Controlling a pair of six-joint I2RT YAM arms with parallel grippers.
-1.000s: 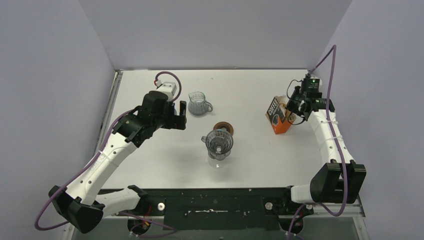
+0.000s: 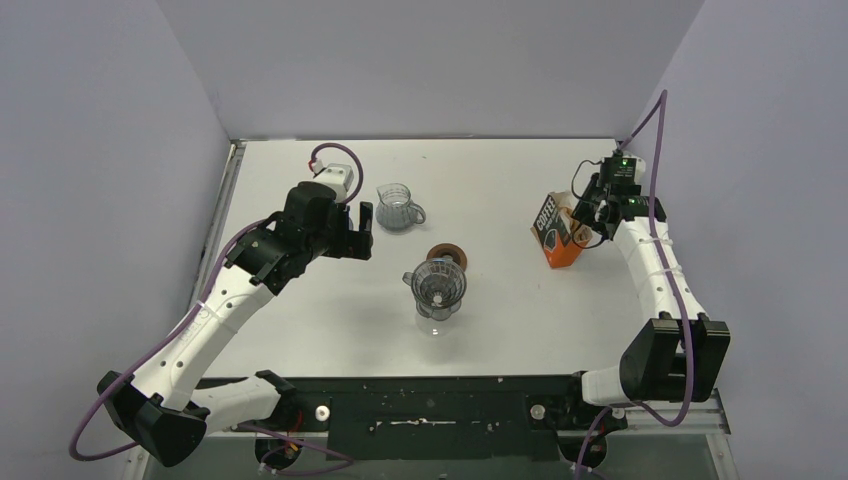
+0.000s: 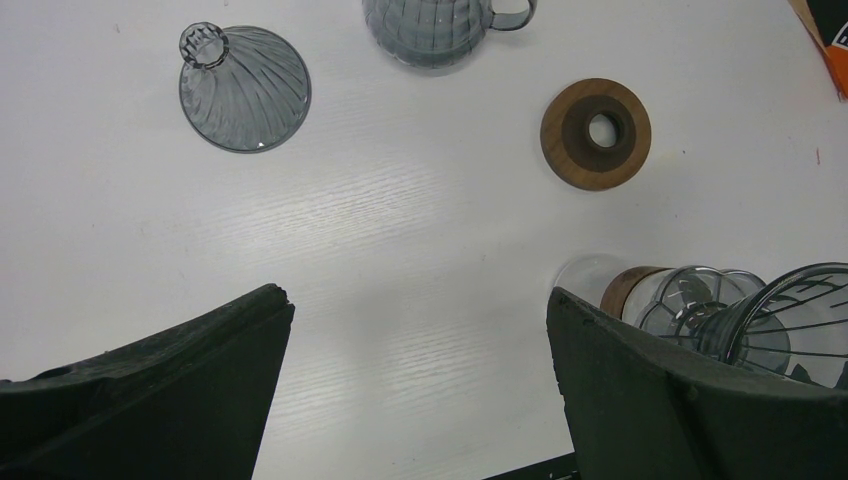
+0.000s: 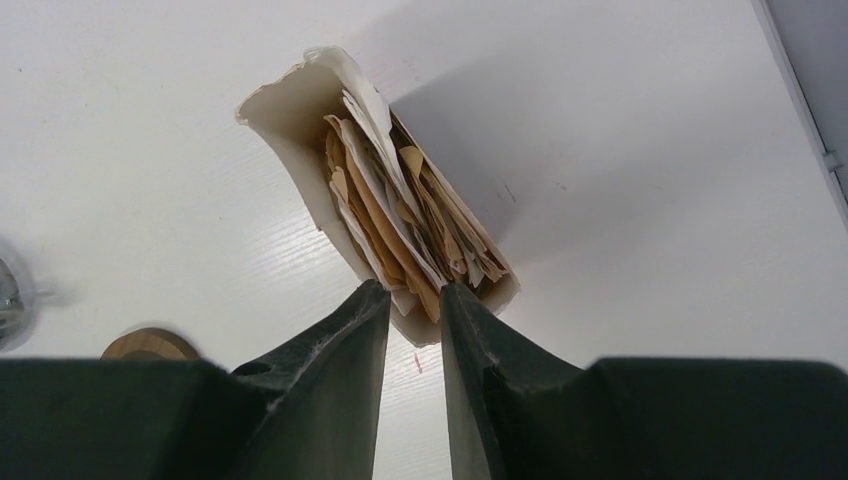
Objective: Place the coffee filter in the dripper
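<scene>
The filter box point(image 2: 563, 247), orange and black with its top open, stands upright at the right of the table. Brown and white paper filters point(image 4: 395, 205) are packed inside it in the right wrist view. Over the box is my right gripper, its fingers parted by a narrow gap at the near end of the box; whether any paper lies between the fingertips cannot be made out. The clear dripper point(image 2: 439, 285) sits in the middle of the table on its stand, with no paper in it. My left gripper hangs open at the left, empty.
A glass jug point(image 2: 397, 210) and a wooden ring point(image 3: 596, 134) stand behind the dripper. A ribbed glass cone point(image 3: 247, 90) lies at the left under the left arm. Between dripper and box the tabletop point(image 2: 510, 290) is clear.
The right arm has shifted very slightly, its elbow a touch toward the back. The left arm, the dripper and the box are where they were.
</scene>
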